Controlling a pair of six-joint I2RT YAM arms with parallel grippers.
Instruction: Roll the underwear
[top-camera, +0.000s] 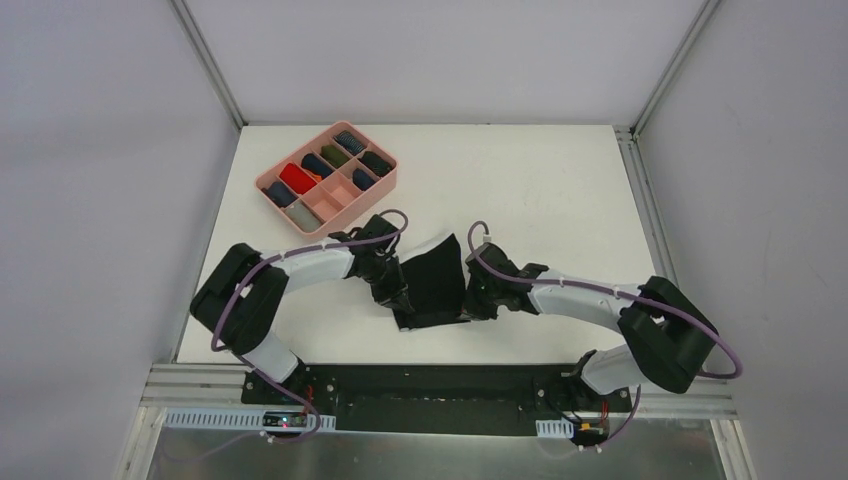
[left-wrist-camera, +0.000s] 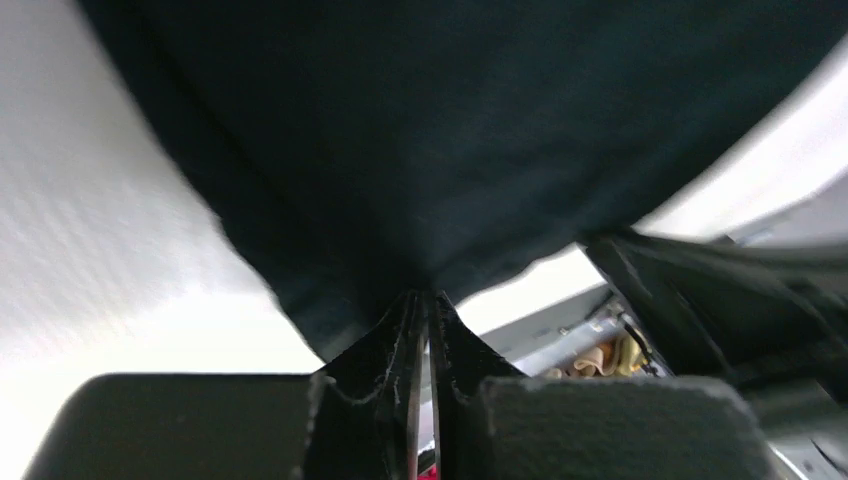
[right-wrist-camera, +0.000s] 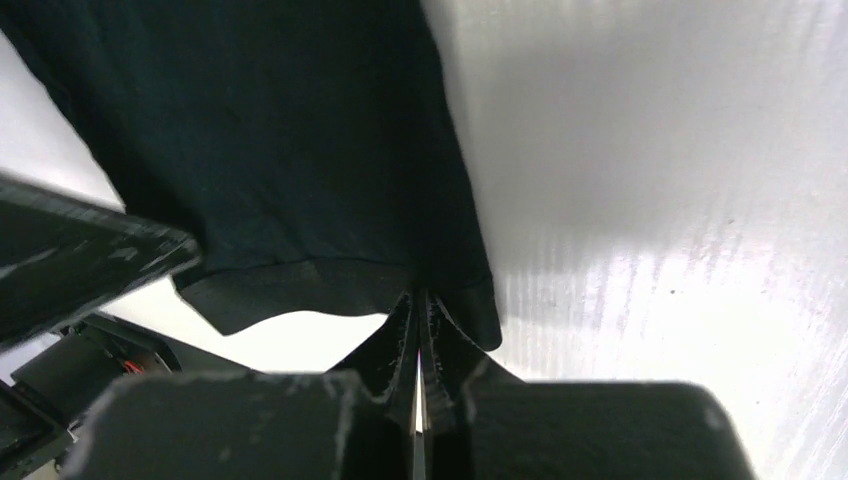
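Observation:
The black underwear lies flat on the white table, a light band along its upper left edge. My left gripper is low on its left side in the top view; in the left wrist view its fingertips are close together over the cloth, and whether anything is between them is unclear. My right gripper is at the lower right corner; in the right wrist view it is shut at the folded hem, with no cloth clearly seen between its fingers.
A pink divided bin with several rolled cloths stands at the back left. The table is otherwise clear at the back and right. The front edge is just below the cloth.

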